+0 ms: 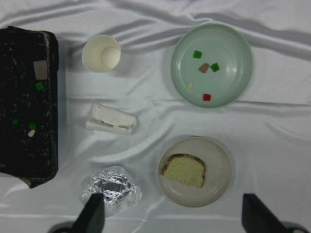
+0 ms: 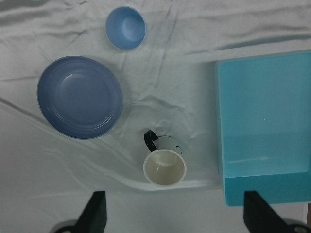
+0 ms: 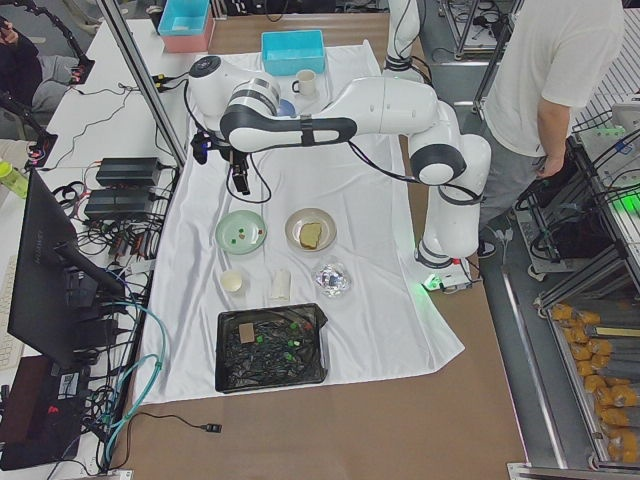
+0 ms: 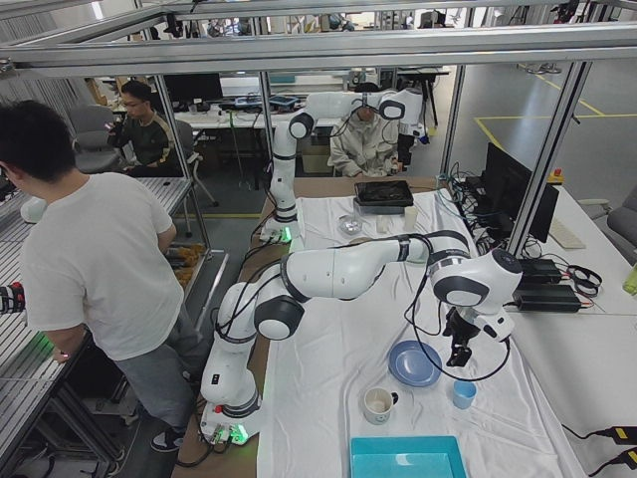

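In the left wrist view, my left gripper hangs open above a green plate [image 1: 211, 82] with small coloured pieces, a beige plate [image 1: 218, 172] with a bread slice [image 1: 184, 172], a paper cup [image 1: 101, 53], a white wrapped item [image 1: 111, 120], crumpled foil [image 1: 109, 187] and a black tray [image 1: 29, 145] with small bits. In the right wrist view, my right gripper is open above a blue plate [image 2: 79, 97], a blue cup [image 2: 125, 28], a mug [image 2: 165, 167] and a turquoise bin [image 2: 265, 121]. Neither holds anything.
A white cloth [image 3: 380, 320] covers the table, clear between the two groups of dishes. A monitor [image 3: 55, 280], boxes and cables line one side; a standing person [image 4: 100, 259] is on the other, beside metal frames.
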